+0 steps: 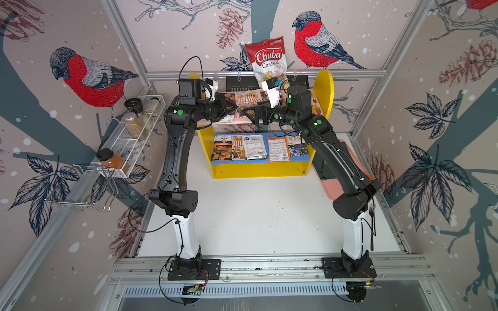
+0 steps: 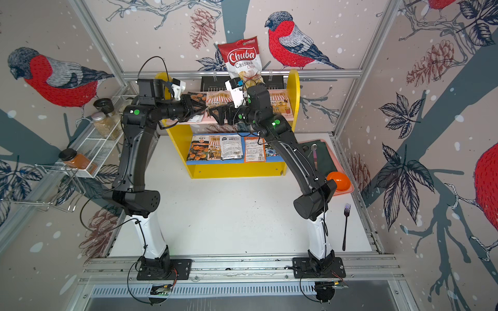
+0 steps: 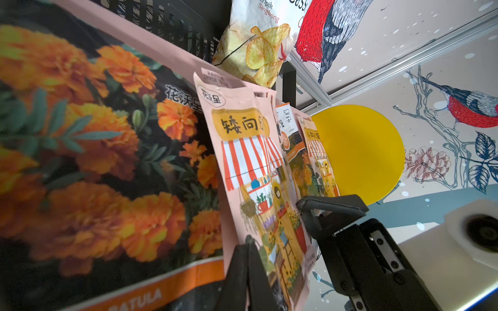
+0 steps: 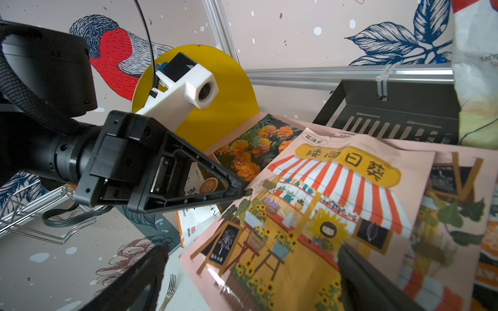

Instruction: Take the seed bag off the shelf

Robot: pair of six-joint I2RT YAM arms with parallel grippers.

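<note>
In the right wrist view, a pink sunflower seed bag (image 4: pixel 332 207) with a striped awning print stands tilted on the upper shelf, over other seed bags. My left gripper is shut at its left edge, seemingly with that thin edge between the fingertips. In the left wrist view the closed left fingers (image 3: pixel 243 282) meet the same bag (image 3: pixel 259 181) along its near side. My right gripper (image 1: pixel 247 112) is open in front of the bag's right part. Its two dark, blurred fingers (image 4: pixel 132 282) stand wide apart, the bag's lower part showing between them.
A marigold bag (image 3: pixel 103 155) stands left of the sunflower bag. Behind hangs a Chuba chips bag (image 1: pixel 268 57) by a black basket (image 4: pixel 399 111). Yellow side panels (image 1: pixel 323 93) bound the shelf. More bags (image 1: pixel 255 147) fill the lower shelf. The white table (image 1: pixel 259 212) in front is clear but for a fork and a pink tray at the right.
</note>
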